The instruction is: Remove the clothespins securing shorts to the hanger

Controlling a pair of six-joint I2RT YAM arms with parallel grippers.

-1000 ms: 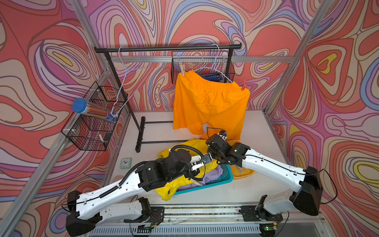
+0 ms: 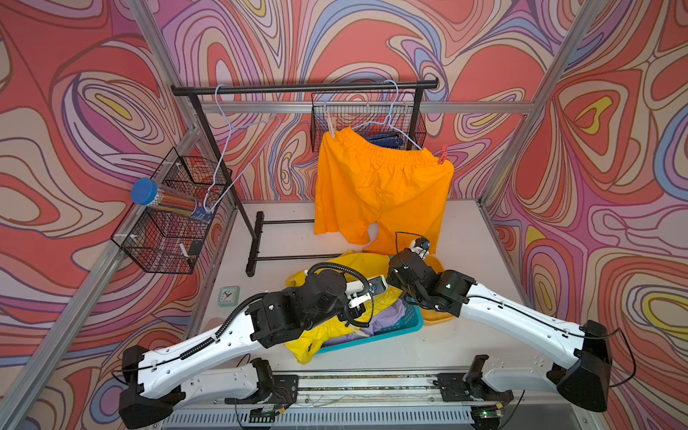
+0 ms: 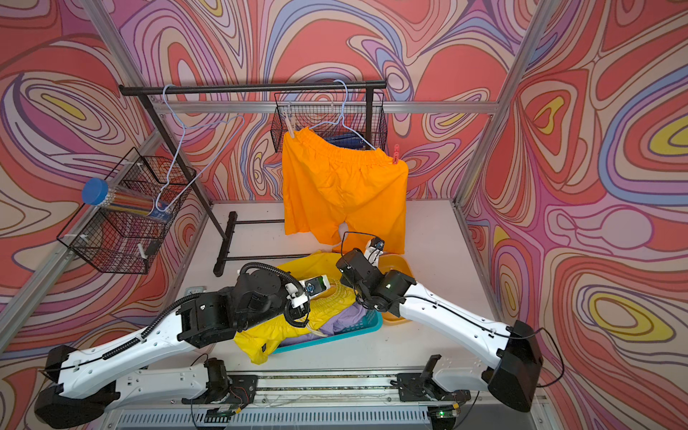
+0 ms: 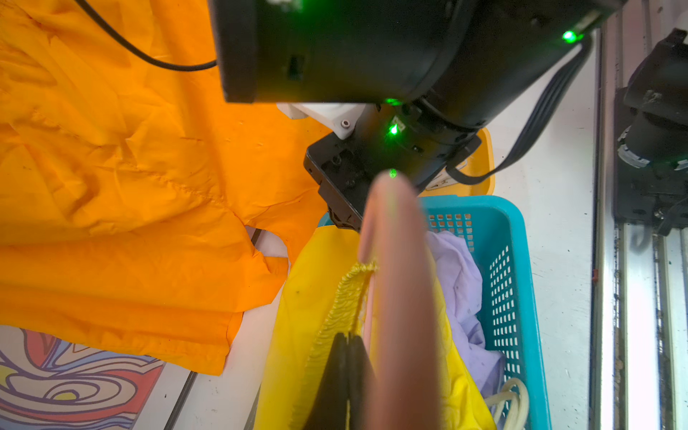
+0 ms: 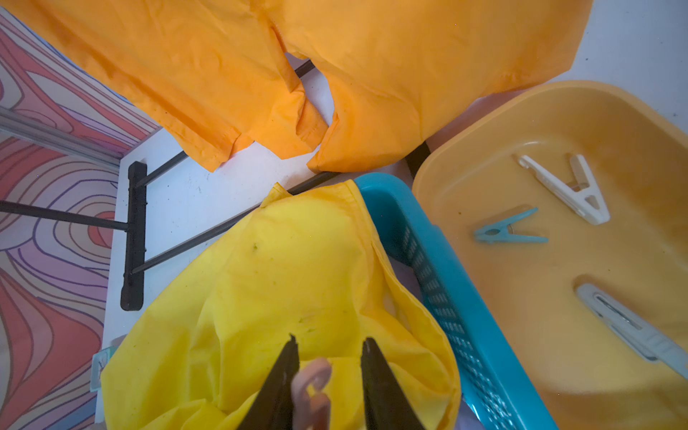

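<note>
Orange shorts point(image 2: 380, 186) hang from a hanger point(image 2: 401, 132), with a pale clothespin point(image 2: 331, 125) at the upper left corner and a red clothespin point(image 2: 443, 154) at the right. My left gripper is shut over yellow cloth point(image 4: 301, 301) in the blue basket point(image 4: 519, 272); a blurred pinkish strip hides part of it. My right gripper is part open above the yellow cloth, with a blurred pink shape near its left finger; whether it is held cannot be told.
An orange tray point(image 5: 616, 258) holding several clothespins lies right of the basket. Wire baskets point(image 2: 172, 243) and a spare hanger are at the left. The rack's feet point(image 2: 254, 251) stand behind the yellow cloth.
My right arm has moved a little to the right. The left arm and hanging shorts look much the same.
</note>
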